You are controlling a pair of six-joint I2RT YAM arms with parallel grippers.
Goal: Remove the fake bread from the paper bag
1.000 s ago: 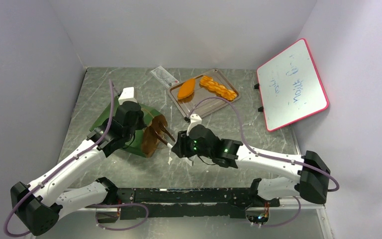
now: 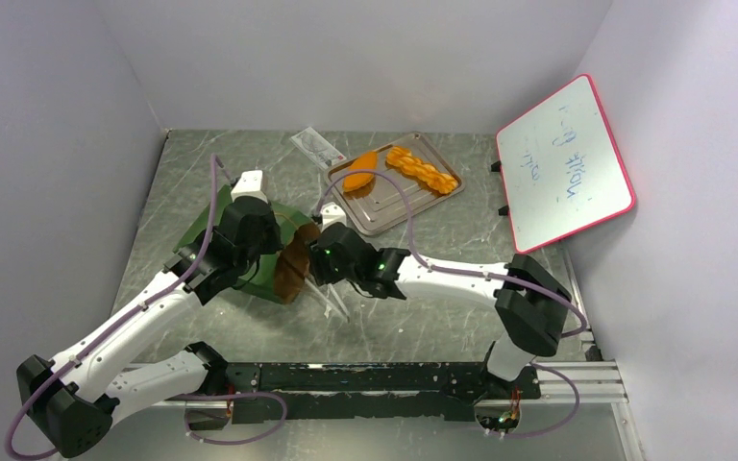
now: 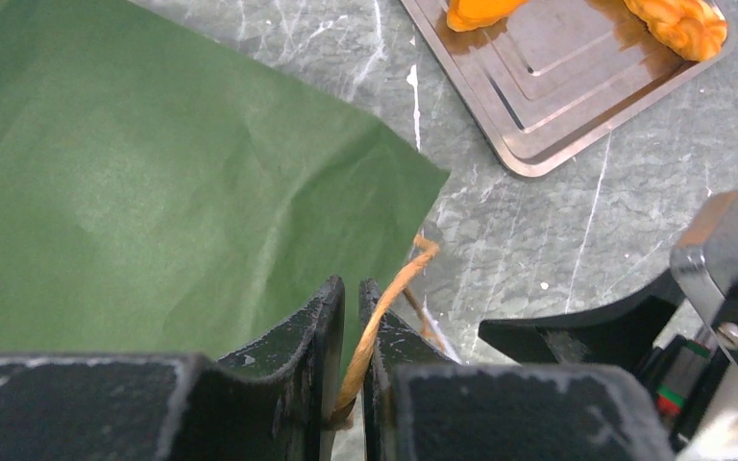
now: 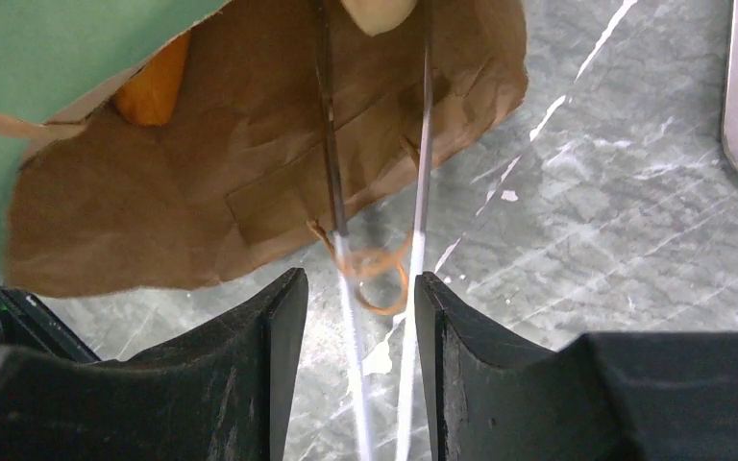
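Note:
The green paper bag (image 2: 281,279) lies at left, its brown mouth (image 4: 221,163) facing right. An orange bread piece (image 4: 154,82) and a paler piece (image 4: 378,12) show inside. My left gripper is shut on the bag's twisted handle (image 3: 389,298). My right gripper is part open in front of the mouth, with two long, thin strips (image 4: 413,288) running up toward the pale piece, blurred in part.
A metal tray (image 2: 381,216) with orange bread (image 2: 421,170) stands at the back. A whiteboard (image 2: 562,163) is at right, a flat packet (image 2: 317,149) behind. The right front tabletop is clear.
My right arm has moved left and slightly up in the top view, closer to the bag's mouth. My left arm is almost still.

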